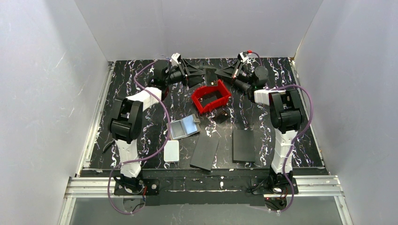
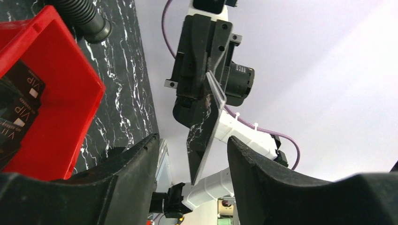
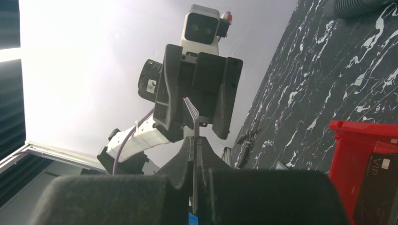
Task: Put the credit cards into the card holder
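Above the red box hangs a dark card (image 1: pixel 211 78), with my right gripper shut on it. Edge-on in the right wrist view, its far end shows several thin layers, perhaps more than one card. My left gripper stands part open; in its wrist view the card's near end appears between its fingers, apart from both. The card holder (image 1: pixel 184 127), with a blue and a grey panel, lies unfolded on the table in front of the box. Black VIP cards (image 2: pixel 19 105) lie inside the red box (image 2: pixel 87 86).
Another small dark card (image 1: pixel 221 117) lies just in front of the box. Nearer the front are a white flat case (image 1: pixel 171 151) and two dark flat panels (image 1: pixel 243 146). A black ribbed hose (image 2: pixel 84 18) runs behind the box. Table space right of the box is clear.
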